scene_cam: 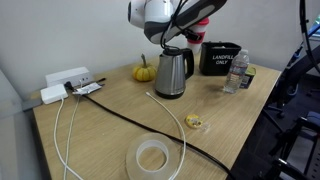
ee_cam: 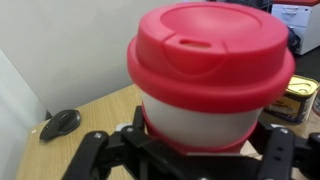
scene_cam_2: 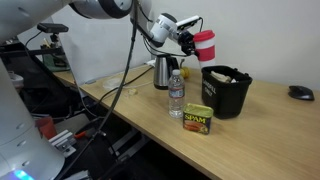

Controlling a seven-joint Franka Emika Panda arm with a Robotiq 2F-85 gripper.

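Observation:
A reusable cup with a red lid and a red-and-white body (scene_cam_2: 204, 44) is held up in the air beside the black bin (scene_cam_2: 226, 96). My gripper (scene_cam_2: 188, 44) is shut on this cup. The cup (ee_cam: 208, 70) fills the middle of the wrist view, upright with its lid toward the camera, and black fingers (ee_cam: 92, 152) sit on both sides of its lower part. In exterior view 1 the cup (scene_cam: 199, 30) shows behind the steel kettle, left of the bin (scene_cam: 221, 60) marked "LANDFILL ONLY".
A steel kettle (scene_cam: 172, 74) stands close below the arm. Near the bin are a water bottle (scene_cam_2: 177, 92) and a yellow Spam can (scene_cam_2: 198, 119). A small pumpkin (scene_cam: 144, 71), a tape roll (scene_cam: 152, 158) and cables lie farther left. The table's right part (scene_cam_2: 272, 125) is clear except for a black computer mouse.

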